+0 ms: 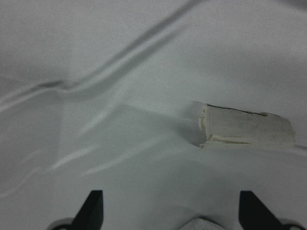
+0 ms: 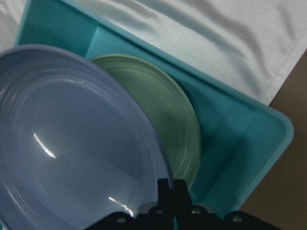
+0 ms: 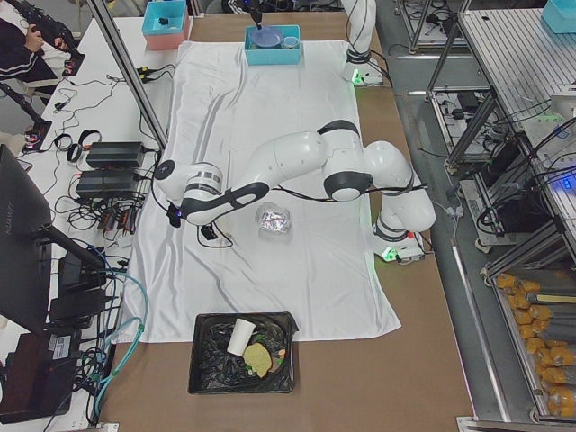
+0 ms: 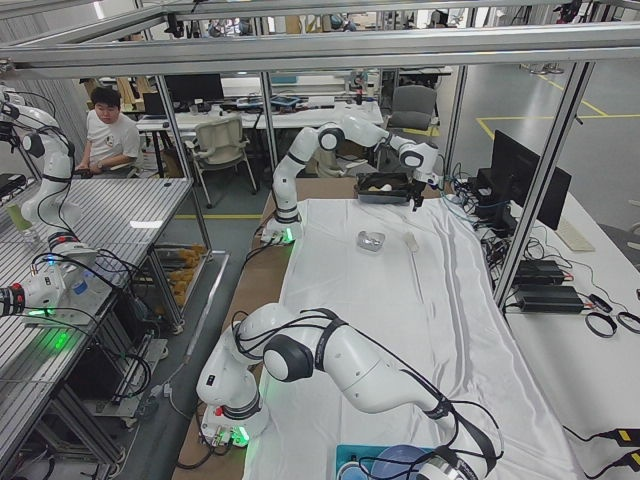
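My right gripper is shut on the rim of a blue plate (image 2: 72, 143), held over a green plate (image 2: 163, 110) in a teal bin (image 2: 249, 148). In the camera left view the blue plate (image 3: 267, 38) is at the top, inside the bin's outline. My left gripper stands open above the white cloth (image 1: 120, 57), with a crumpled pale paper or tape piece (image 1: 247, 127) below it and nothing between its fingers.
A clear container (image 3: 274, 219) sits mid-cloth. A black-lined tray (image 3: 207, 378) with a white cup and food-like items is at the other end. Much of the cloth is clear; frame posts and cluttered side tables flank it.
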